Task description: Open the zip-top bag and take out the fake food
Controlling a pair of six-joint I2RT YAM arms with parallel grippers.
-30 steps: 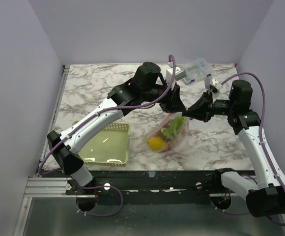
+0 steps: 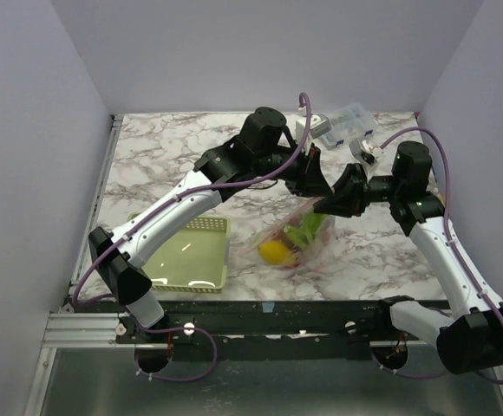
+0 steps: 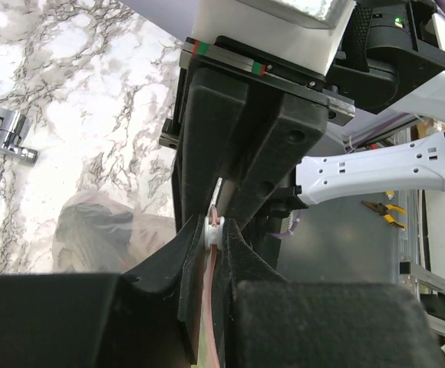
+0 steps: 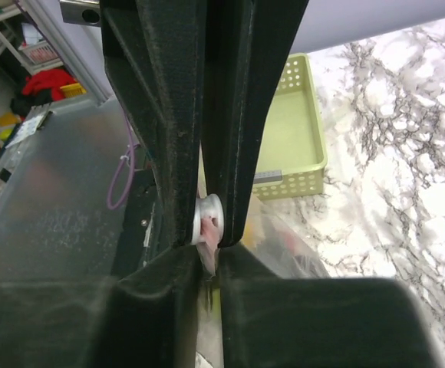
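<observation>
The clear bag (image 2: 282,251) lies below both grippers in the top view, holding a yellow piece (image 2: 275,252) and a leafy green one (image 2: 305,227). In the left wrist view my left gripper is shut on the pink zip seam of the bag's top, at a white slider. My right gripper is at that same slider from the other side, its fingertips close around the zip; how far apart they are is hard to see behind the left gripper's fingers and blur.
A pale green basket (image 2: 182,258) stands left of the bag. A clear plastic box (image 2: 349,123) lies at the back right. Marble table is free at the back left and right of the bag.
My right gripper has shifted slightly left and down over the bag's top in the top view. The left arm is nearly still, moved only very slightly.
</observation>
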